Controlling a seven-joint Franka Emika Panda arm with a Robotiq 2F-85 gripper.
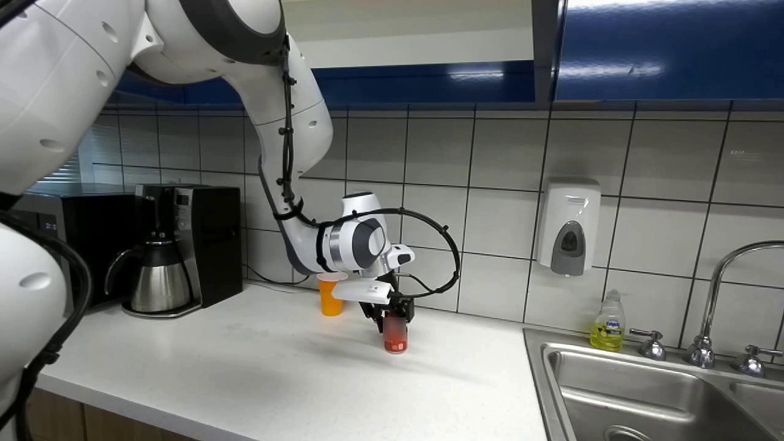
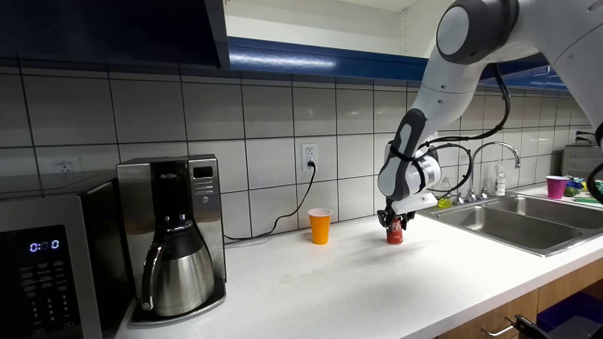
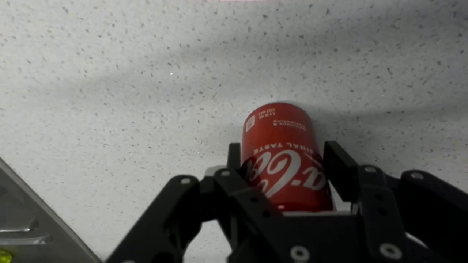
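A red Coca-Cola can is upright on or very near the white counter; exterior view 2 shows the same can below the arm's wrist. My gripper is shut on it, one black finger on either side of its printed body. From the wrist, the can appears with its logo upside down. Its top end is hidden behind the black gripper parts. An orange cup stands upright on the counter near the tiled wall, apart from the can.
The metal sink lies to the right, with dish soap behind it. A coffee maker and a microwave occupy the left end. The counter's front middle is clear. Blue cabinets hang overhead.
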